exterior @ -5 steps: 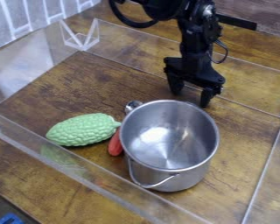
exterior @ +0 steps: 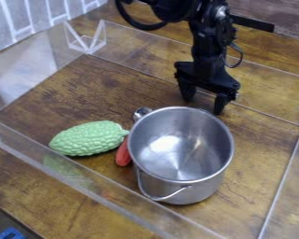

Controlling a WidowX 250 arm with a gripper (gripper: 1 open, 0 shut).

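Note:
My black gripper (exterior: 207, 93) is lowered at the upper right of the camera view, its fingertips at or just above the wooden surface, behind a steel pot (exterior: 179, 173). It stands open; nothing shows between its fingers. A green bumpy toy vegetable (exterior: 83, 139) lies left of the pot, and an orange-red object (exterior: 123, 154) is partly hidden by the pot's left side. A small silver object (exterior: 142, 114) lies at the pot's back left.
Clear walls edge the wooden surface (exterior: 78, 93). The back left and the area right of the pot are bare. A white brick wall stands at the top left corner, outside the clear walls.

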